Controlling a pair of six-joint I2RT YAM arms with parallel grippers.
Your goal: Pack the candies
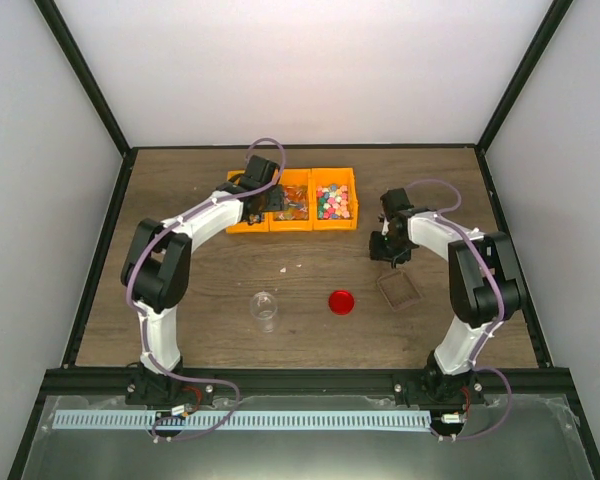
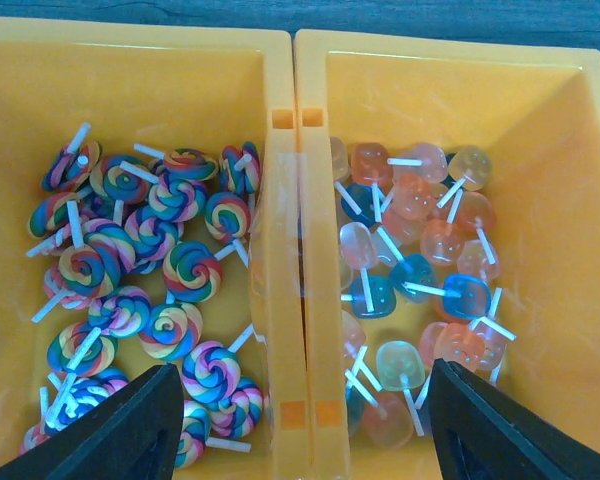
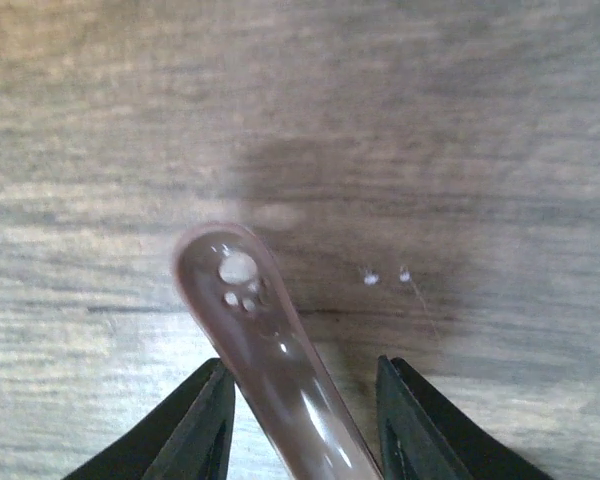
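My left gripper stands open with nothing between its fingers, above the joined walls of two orange bins. Rainbow swirl lollipops (image 2: 170, 330) fill the left bin; clear-coloured lollipops (image 2: 420, 280) lie in the right one. My right gripper is part open, with the rounded handle (image 3: 265, 360) of a brownish see-through scoop between its fingers; a gap shows on the right side. In the top view the scoop's square part (image 1: 399, 289) lies on the table in front of that gripper. A clear jar (image 1: 264, 308) and a red lid (image 1: 341, 302) stand nearer the front.
A third orange bin (image 1: 353, 212) holds pink, white and teal candies (image 1: 333, 201). Small pale specks mark the wooden table (image 1: 220, 320). Open table surrounds the jar and lid.
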